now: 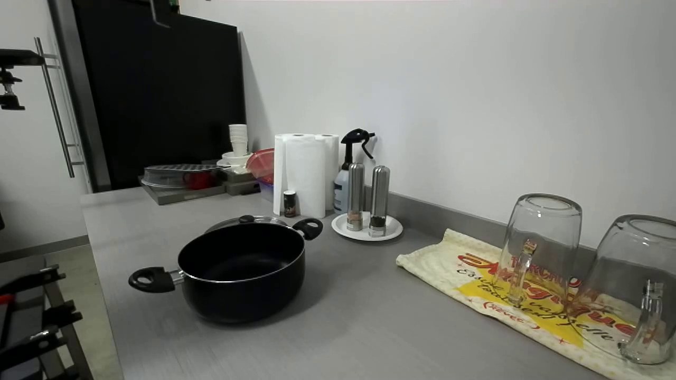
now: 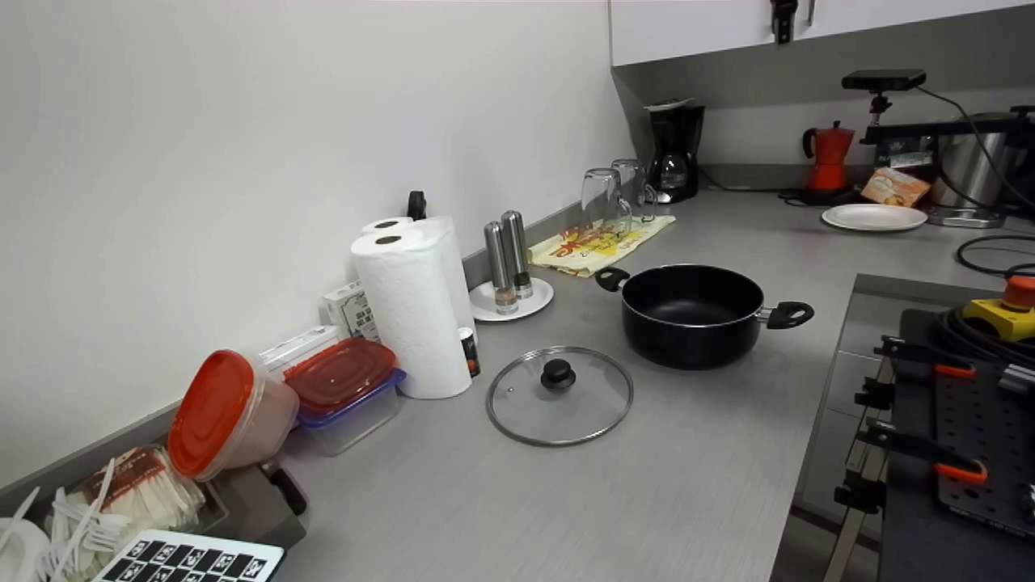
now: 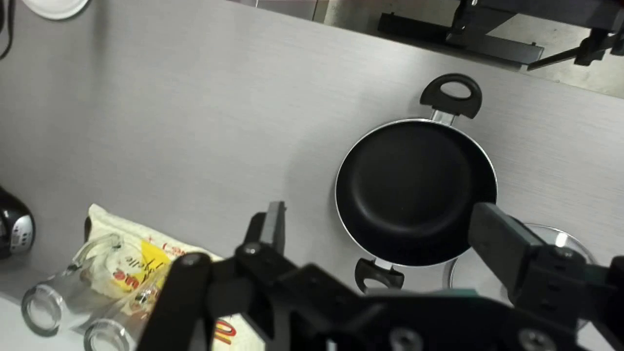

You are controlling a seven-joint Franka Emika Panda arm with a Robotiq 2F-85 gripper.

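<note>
My gripper is open in the wrist view, its two fingers wide apart and nothing held between them. Below it, apart from the fingers, a black two-handled pot (image 3: 416, 190) stands upright on the grey counter; its inside looks empty. In exterior view 2 the glass lid (image 2: 559, 412) with a black knob lies flat beside the pot (image 2: 690, 335). Part of that lid (image 3: 550, 234) is hidden by the right finger in the wrist view. Only a dark tip of the gripper shows at the top edge of both exterior views.
Two steel mills stand on a white plate (image 1: 367, 236) near the wall. Paper towel rolls (image 2: 412, 320) and lidded boxes (image 2: 233, 417) line the back. Upturned glass mugs (image 1: 543, 253) rest on a printed cloth (image 1: 443, 259). Bare counter lies in front of the lid.
</note>
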